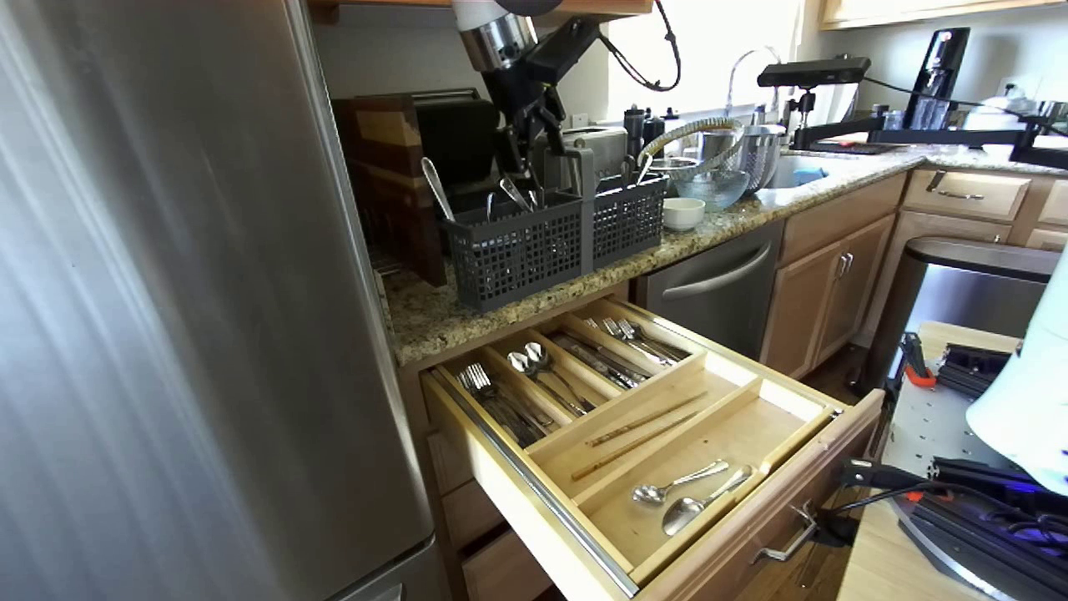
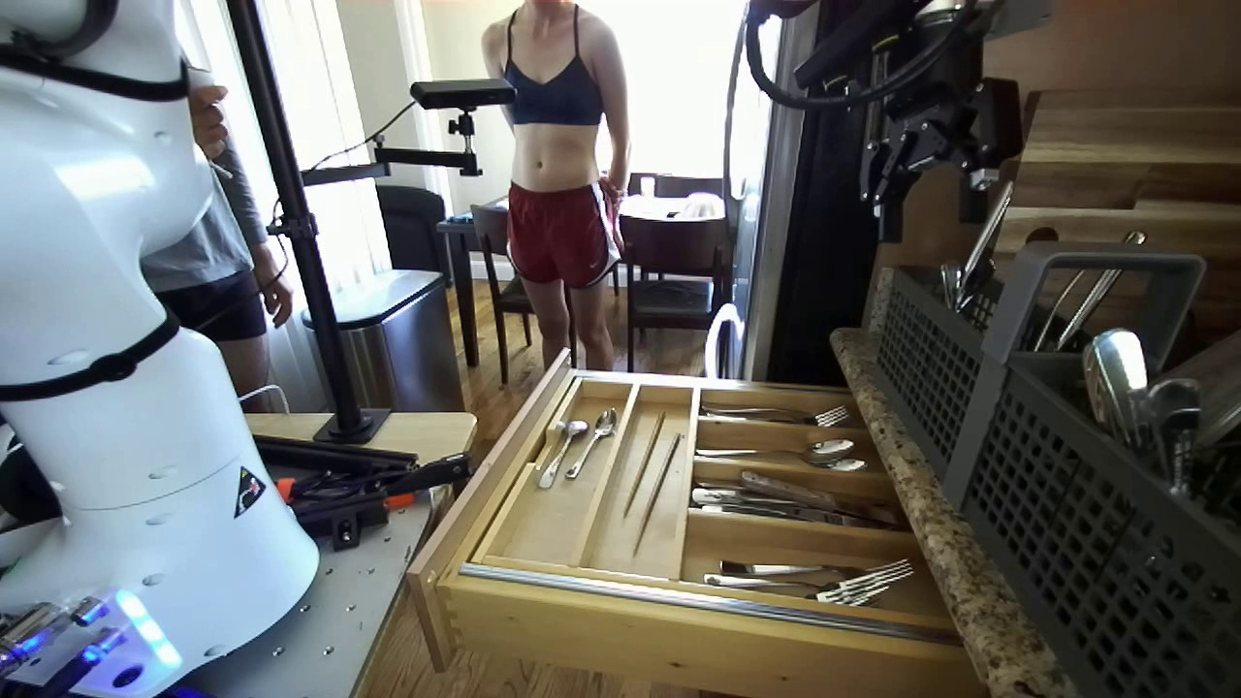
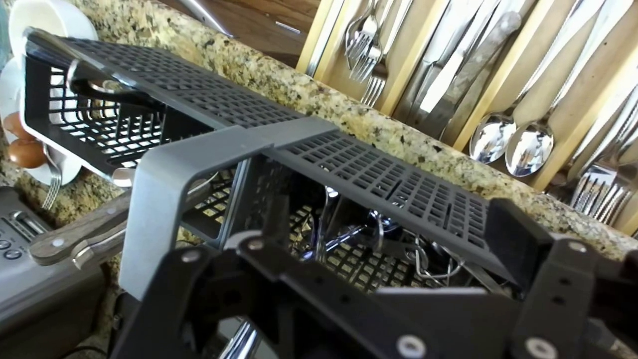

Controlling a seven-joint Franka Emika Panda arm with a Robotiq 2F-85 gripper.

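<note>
My gripper (image 1: pixel 536 165) hangs over the left part of a dark grey cutlery basket (image 1: pixel 516 255) on the counter. Its fingers stand wide apart with no utensil between them, as exterior view 2 also shows the gripper (image 2: pixel 931 215). Metal handles (image 1: pixel 513 194) rise from the basket below the fingers, and another handle (image 1: pixel 436 189) leans out at its left end. In the wrist view, several metal utensils lie deep inside the basket (image 3: pixel 392 176), partly hidden by the fingers. An open drawer (image 2: pixel 698 640) holds forks (image 2: pixel 867 582), knives (image 2: pixel 779 500) and spoons (image 2: pixel 826 452) in separate compartments.
Two smaller spoons (image 1: pixel 691 506) and two chopsticks (image 1: pixel 641 431) occupy the drawer's front compartments. The basket's tall handle (image 3: pixel 158 197) stands beside the gripper. A toaster (image 1: pixel 601 145) and wooden boards (image 1: pixel 395 190) are behind. A person (image 2: pixel 558 151) stands beyond the drawer.
</note>
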